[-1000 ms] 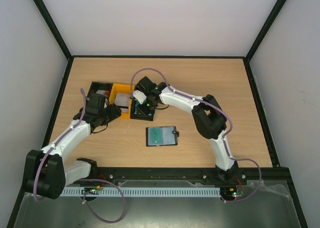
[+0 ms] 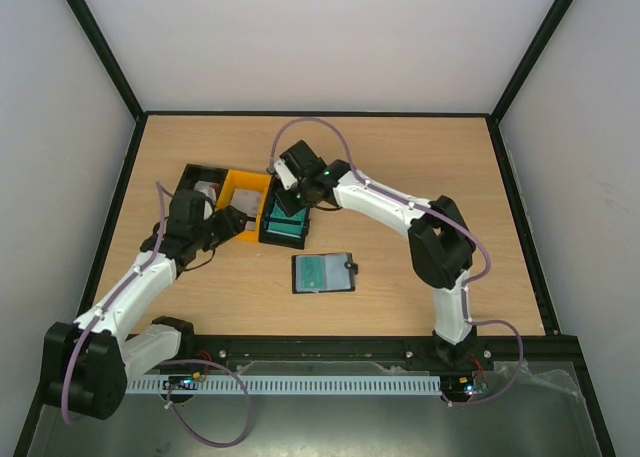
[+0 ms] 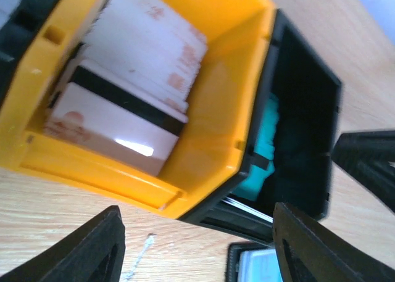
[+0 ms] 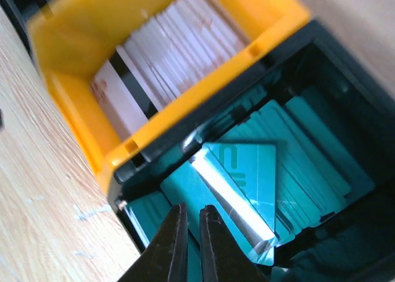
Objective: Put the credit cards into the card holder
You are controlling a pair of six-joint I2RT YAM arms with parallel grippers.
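Observation:
Teal cards (image 4: 222, 226) lie loosely stacked in the black bin (image 4: 370, 109), some tilted over others. Above them my right gripper is shut, its two fingers nearly together with no card between them. All the cards seen in the right wrist view sit outside those fingers. My left gripper hangs open and empty in front of the yellow bin (image 3: 105, 165). White cards (image 3: 117, 124) with a dark stripe rest inside that bin. The flat black-edged card holder (image 2: 340, 273) lies on the table, with a teal area (image 2: 311, 272) on its left half.
A second black bin (image 2: 187, 177) stands left of the yellow one, partly hidden by my left arm. The three bins stand side by side. Open wooden table (image 2: 430, 297) surrounds the holder.
My right gripper has risen out of the black bin. Its fingers closed on the teal cards in that bin but caught none of them. The left arm's elbow has shifted slightly frontward.

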